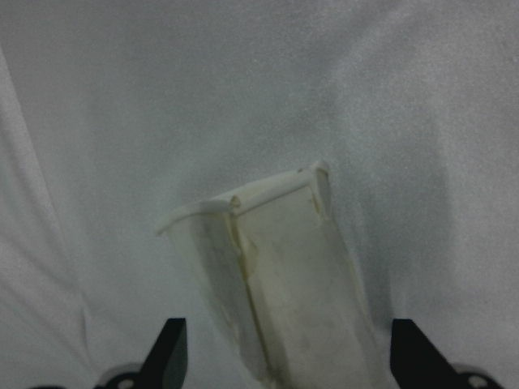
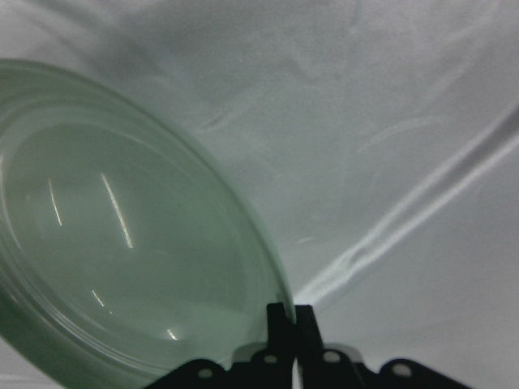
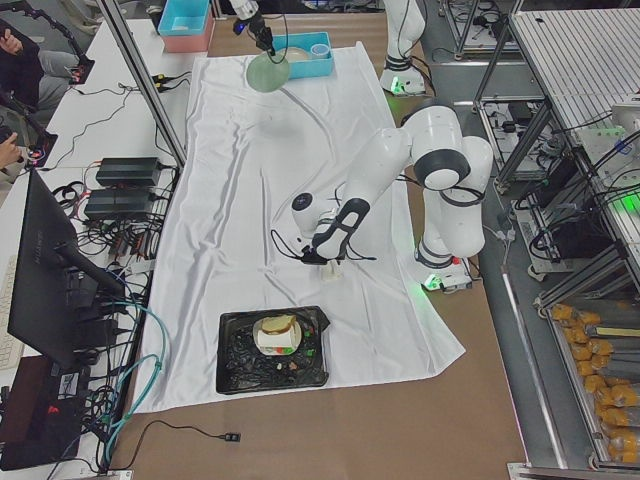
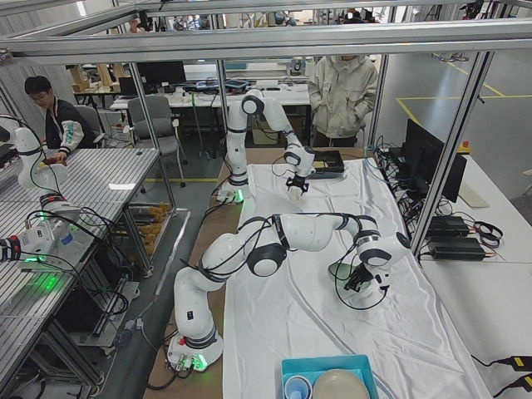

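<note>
My right gripper is shut on the rim of a pale green plate point(image 2: 122, 227), which hangs over the cloth near the blue bin in the camera left view. My left gripper is open, low over a small white crushed paper cup point(image 1: 292, 267) with a rolled rim, which lies on the white cloth between its fingertips.
A black tray point(image 3: 230, 350) with a small plate of bread stands at one end of the cloth point(image 3: 220, 200). At the other end is a blue bin point(image 4: 366, 366) with a cup and a beige dish. A monitor and cables line one side.
</note>
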